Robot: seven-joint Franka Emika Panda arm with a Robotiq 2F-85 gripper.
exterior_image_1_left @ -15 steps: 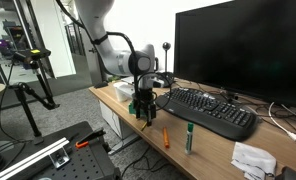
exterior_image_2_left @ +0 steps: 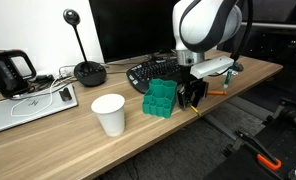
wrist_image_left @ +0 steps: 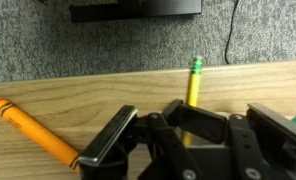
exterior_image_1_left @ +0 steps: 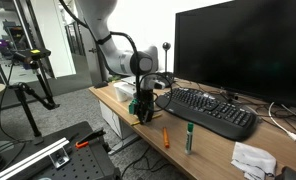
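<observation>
A yellow pencil with a green end (wrist_image_left: 193,88) lies at the front of the wooden desk and runs under the fingertips of my gripper. The gripper is shut, its tips down at the pencil; whether the pencil sits between them or below them I cannot tell. From the side, the gripper (exterior_image_2_left: 191,97) stands low over the desk, beside a green container (exterior_image_2_left: 160,98). An orange marker (wrist_image_left: 33,130) lies apart, to the left in the wrist view.
A dark green marker (exterior_image_1_left: 188,138) stands upright on the desk. Behind lie a black keyboard (exterior_image_1_left: 213,112) and a monitor (exterior_image_1_left: 233,55). A white cup (exterior_image_2_left: 110,114) is beyond the green container, and a white cloth (exterior_image_1_left: 254,160) lies at the far end. The desk's front edge is close.
The yellow pencil's visible part is angled differently under the gripper than before. The gripper has shifted only slightly; the markers have not moved.
</observation>
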